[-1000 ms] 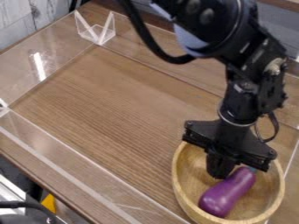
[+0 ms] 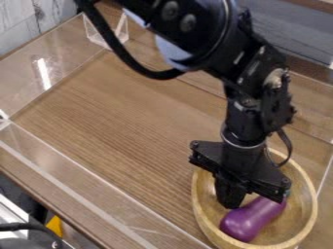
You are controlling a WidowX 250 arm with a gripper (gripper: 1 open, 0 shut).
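My black gripper [image 2: 229,191] points down into a wooden bowl [image 2: 299,224] at the lower right of the camera view, its fingertips low inside the bowl at the left of a purple eggplant-like object [image 2: 247,222]. Whether the fingers are open or shut, or touch the object, is hard to tell, as the gripper body covers much of that area.
The wooden counter [image 2: 111,136] is clear to the left and behind the bowl. A clear plastic edge runs along its left side, with a dark cable at the lower left. A small clear holder [image 2: 107,24] stands at the top left.
The gripper has moved left within the bowl, from over the purple object's upper end toward its left side. The purple object looks nearly in the same place.
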